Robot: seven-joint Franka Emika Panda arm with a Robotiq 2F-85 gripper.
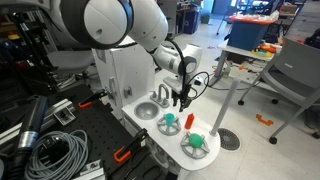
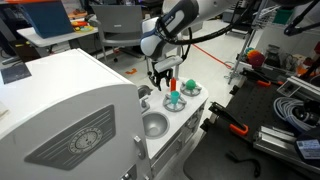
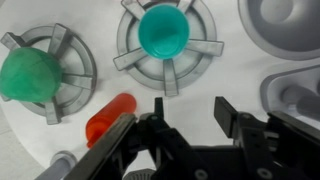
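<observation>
A red object (image 1: 189, 121) like a small bottle stands upright on the white counter (image 1: 203, 133), near the two burners. In the wrist view this red object (image 3: 108, 117) lies left of my gripper, outside the fingers. My gripper (image 1: 181, 105) hangs over the counter beside it, fingers apart and empty between. A teal cup (image 3: 164, 32) sits on one grey burner, and a rounded green object (image 3: 31, 75) sits on the other.
A sink basin (image 1: 147, 110) and a faucet (image 1: 163, 92) are set in the counter on the cup's side. A thin grey post (image 1: 226, 100) rises from the edge of the counter. Bare white counter shows below the gripper.
</observation>
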